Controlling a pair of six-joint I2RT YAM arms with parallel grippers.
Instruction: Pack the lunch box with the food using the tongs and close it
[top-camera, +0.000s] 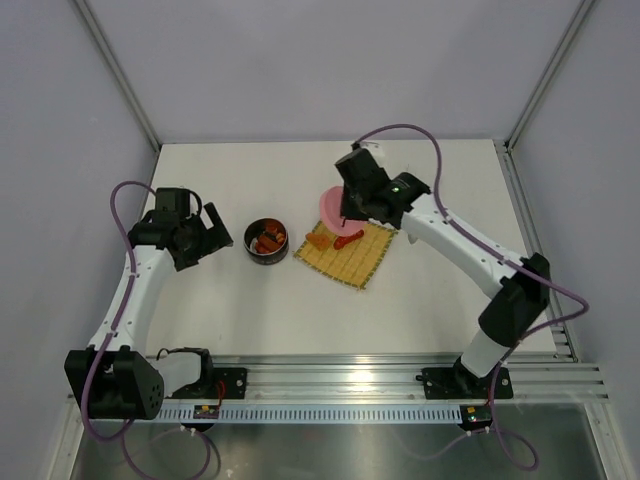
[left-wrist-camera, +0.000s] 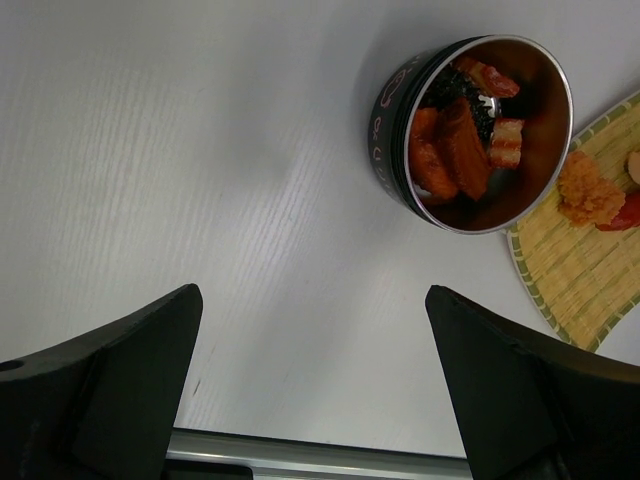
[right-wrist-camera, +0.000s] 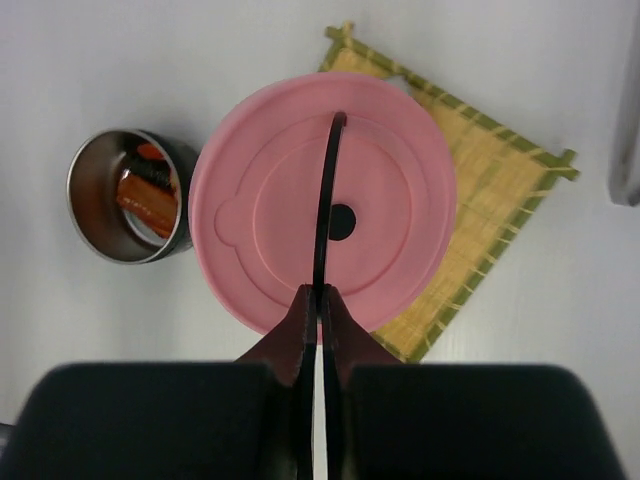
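My right gripper is shut on the black handle of a pink lid (right-wrist-camera: 268, 200), holding it above the yellow bamboo mat (top-camera: 336, 266), which is partly covered. A steel lunch box (top-camera: 266, 256) with meat pieces and dark food stands left of the mat. On the mat lie a fried piece (left-wrist-camera: 588, 190) and a red sausage (top-camera: 349, 238). My left gripper hangs open at the left, short of the box, with nothing between its fingers.
The table is clear around the box on the left and front (top-camera: 220, 310). Metal utensils at the right (right-wrist-camera: 622, 150) are partly hidden by my right arm in the top view.
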